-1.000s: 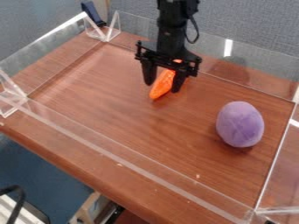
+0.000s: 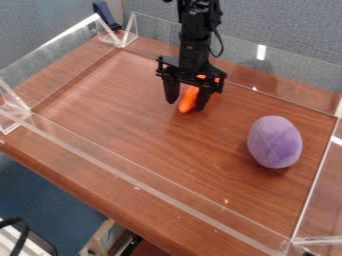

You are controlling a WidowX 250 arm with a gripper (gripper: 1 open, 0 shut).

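Observation:
My black gripper (image 2: pixel 187 88) hangs from the top at the back centre, low over the wooden tray floor. An orange carrot-like object (image 2: pixel 190 99) is between and partly behind its fingers. Whether the fingers grip it or only straddle it is unclear. A purple oval object (image 2: pixel 274 142) rests on the wood at the right.
Clear acrylic walls (image 2: pixel 118 30) border the wooden surface (image 2: pixel 134 150). The left and front of the surface are free.
My gripper has shifted slightly down over the orange object, hiding more of it. The purple object has not moved.

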